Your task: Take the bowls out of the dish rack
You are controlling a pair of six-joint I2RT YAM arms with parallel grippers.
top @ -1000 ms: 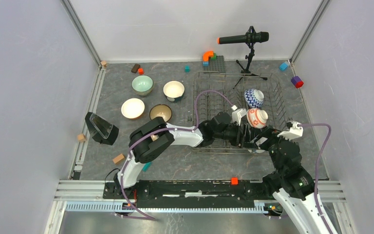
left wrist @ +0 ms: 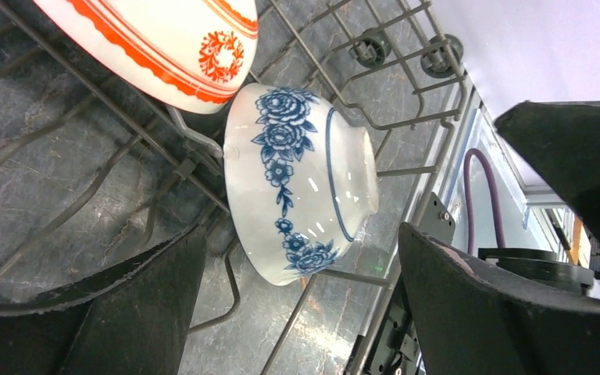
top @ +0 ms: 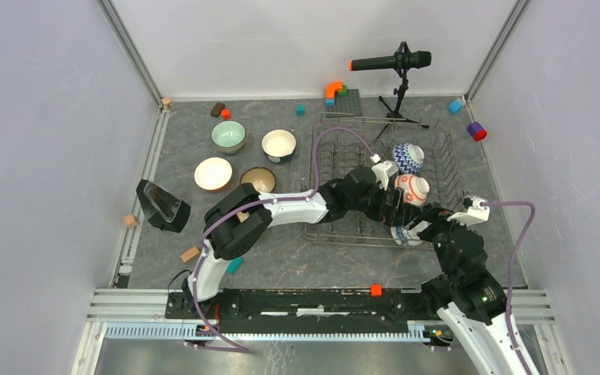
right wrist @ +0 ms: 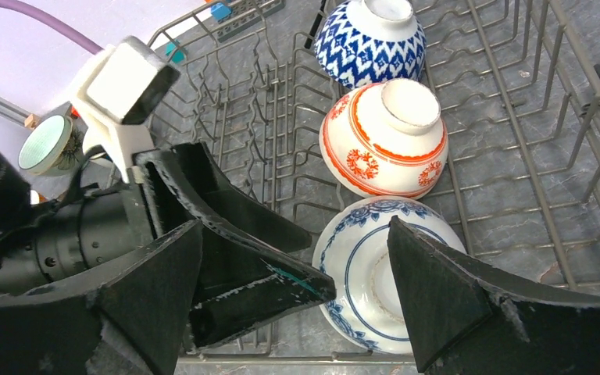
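Note:
The wire dish rack [top: 336, 148] holds three bowls in a column: blue-zigzag [right wrist: 371, 47], orange-patterned [right wrist: 383, 141] [left wrist: 156, 39], and blue-floral [left wrist: 297, 187], nearest the front and partly hidden by the grippers from above. My left gripper [top: 391, 211] is open over the blue-floral bowl, its fingers apart with nothing between them. My right gripper [top: 426, 219] is open beside it, facing the same bowl; in the right wrist view the left gripper fills the space at lower left.
Several bowls stand on the grey floor left of the rack, including a green one [top: 228, 137]. A microphone stand [top: 398, 86] is behind the rack; small blocks and a dark container [top: 162, 205] lie around the edges.
My left gripper has shifted slightly toward the back of the workspace from a second ago. The right arm looks almost unmoved.

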